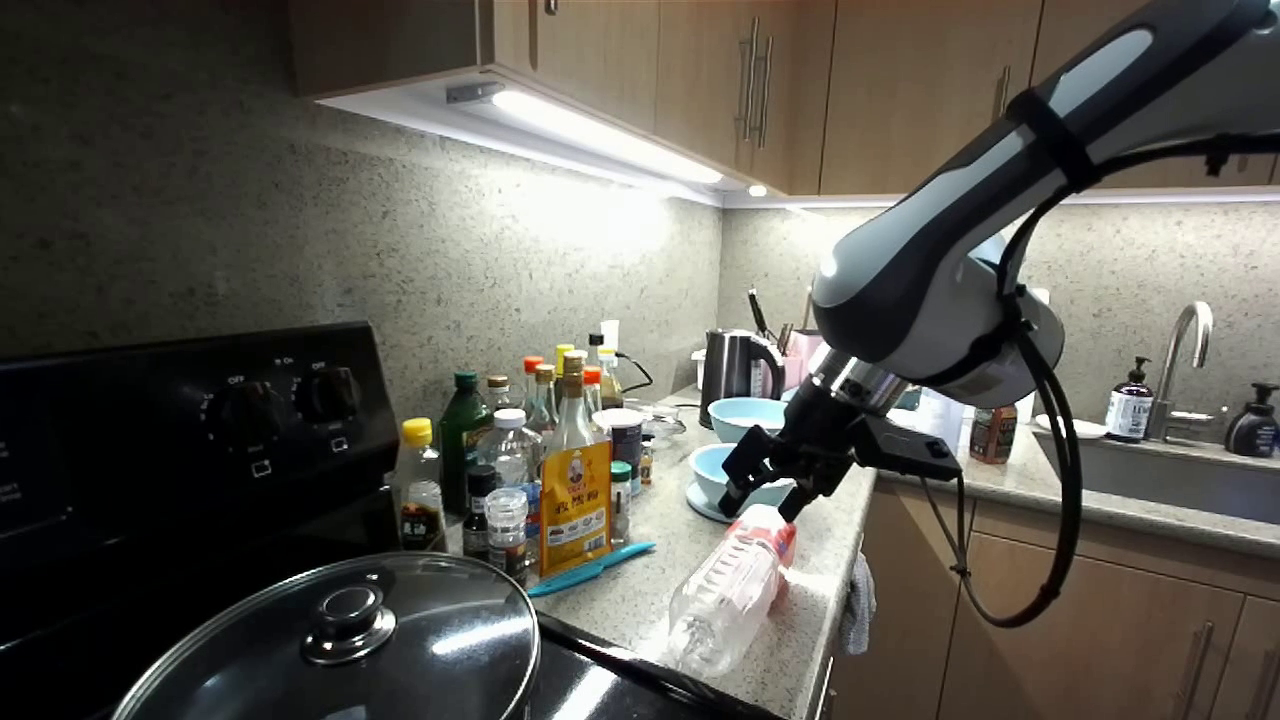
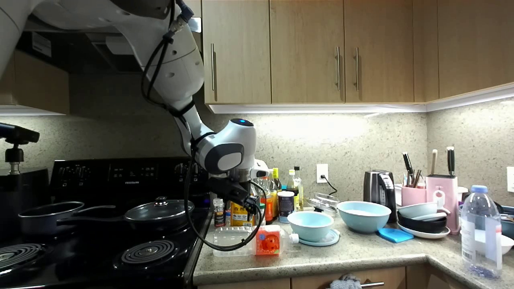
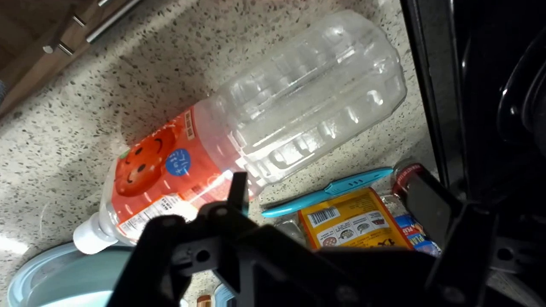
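A large clear plastic bottle (image 3: 317, 97) with a red tomato-face label (image 3: 148, 163) and white cap (image 3: 93, 235) lies on its side on the counter. Its base points toward the stove, as the second exterior view also shows. Over the labelled end hangs my gripper (image 1: 761, 504), its fingers spread apart. In the wrist view, one dark finger (image 3: 238, 192) overlaps the label's edge, while the other is over the small jars. Nothing is held between them. Whether the fingertips touch the bottle cannot be told.
A teal knife (image 3: 327, 193) and a yellow packet (image 1: 576, 510) lie near crowded sauce bottles by the wall. Blue bowls (image 2: 311, 225) stand beyond the cap. The stove with a lidded pan (image 1: 348, 648) borders the counter; its front edge is close.
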